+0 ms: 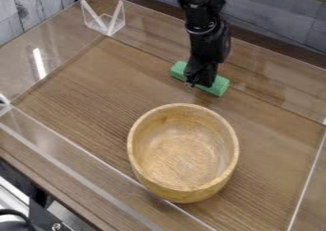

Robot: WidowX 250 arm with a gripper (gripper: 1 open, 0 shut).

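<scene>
My black gripper [199, 74] reaches down from the top centre onto a green block [214, 85] on the wooden table, its fingers at the block's left-middle part. Whether the fingers are closed on the block cannot be made out at this size.
A large beige bowl [182, 182] sits at the front centre. A clear, thin-framed object [105, 17] stands at the back left. The table [79, 99] is bare to the left and right of the block.
</scene>
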